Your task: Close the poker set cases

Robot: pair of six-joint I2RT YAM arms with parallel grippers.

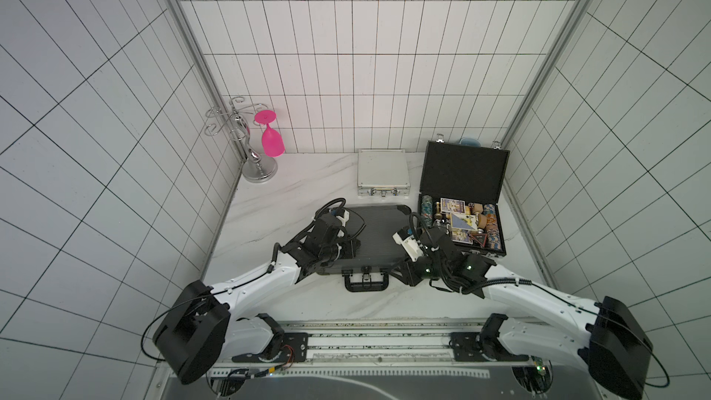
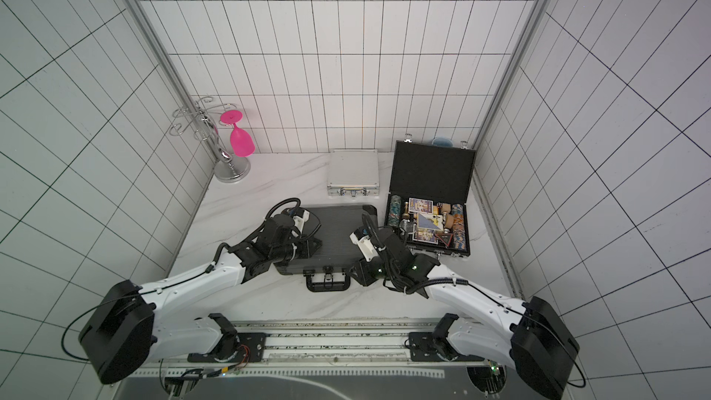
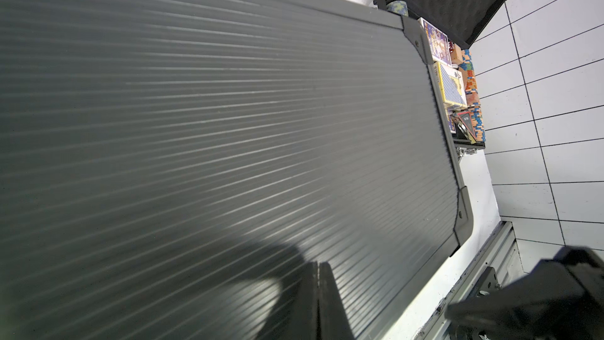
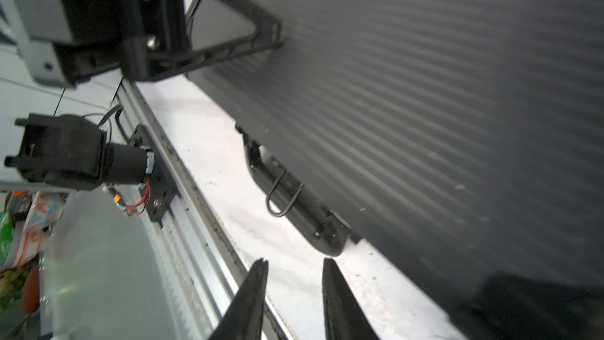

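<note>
A large dark grey ribbed case (image 1: 381,233) lies flat in the middle of the table with its lid down, its handle (image 1: 366,286) facing the front. Whether its latches are fastened I cannot tell. My left gripper is shut, nothing visible between its fingers, over the left part of that lid. At the front right corner of the same case, my right gripper stands part open with an empty gap. To the right, a smaller black poker case has its lid (image 1: 464,172) raised; chips and cards (image 1: 463,220) show inside.
A closed silver case (image 1: 383,168) sits at the back centre. A metal stand (image 1: 259,168) with a pink glass (image 1: 272,142) occupies the back left. Bare tabletop shows at left and along the front edge. A blue object (image 1: 469,141) peeks out behind the raised lid.
</note>
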